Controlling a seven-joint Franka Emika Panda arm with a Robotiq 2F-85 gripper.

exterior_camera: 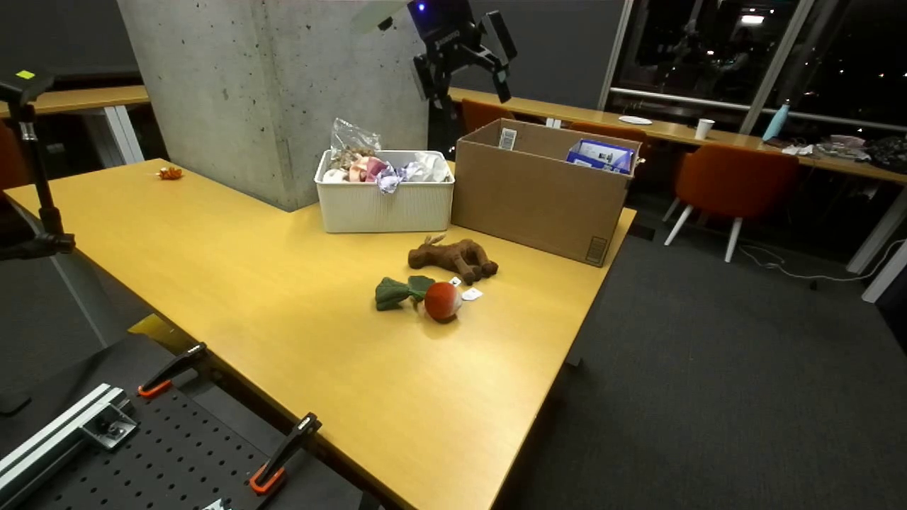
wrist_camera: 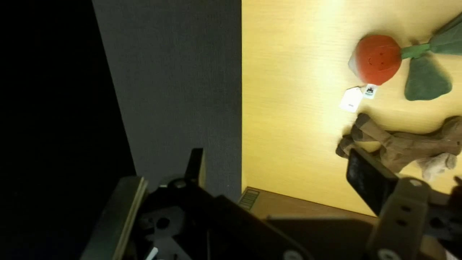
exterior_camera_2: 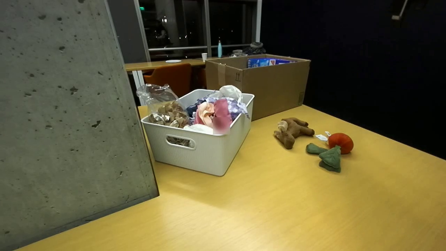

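High over the back of the table, my gripper (exterior_camera: 472,99) hangs open, its fingers wide apart and nothing between them. In the wrist view the gripper spans the table's edge, one fingertip over the dark floor and the other in front of the brown plush animal (wrist_camera: 409,145). That animal (exterior_camera: 455,258) lies on its side on the table. Just in front of it rests a red plush radish (exterior_camera: 442,301) with green cloth leaves (exterior_camera: 393,293) and white tags. Exterior view 2 shows the radish (exterior_camera_2: 341,142) and the animal (exterior_camera_2: 293,131) apart from my gripper, part of which shows at the top right edge of that view.
A white bin (exterior_camera: 387,208) full of cloth and plastic stands by the concrete pillar (exterior_camera: 212,93). Beside it is a tall open cardboard box (exterior_camera: 536,195) holding a blue package (exterior_camera: 601,156). A small orange item (exterior_camera: 171,173) lies far left. The table's front is clear.
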